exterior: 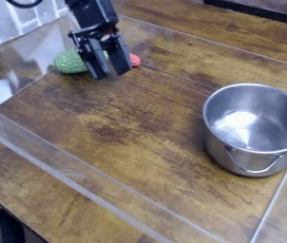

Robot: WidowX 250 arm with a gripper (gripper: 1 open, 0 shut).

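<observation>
The black gripper (108,63) is at the upper left of the camera view, fingers pointing down in front of a green object (67,61) and a small red-pink piece (133,59) that it partly hides. Its two fingers appear apart, and I see nothing held between them. A steel pot (253,128) with a handle stands empty on the right side of the wooden table.
Clear plastic sheets or strips (76,176) border the wooden surface (133,142) along the left and right. The middle of the table is free. A dark ledge (254,9) is at the back right.
</observation>
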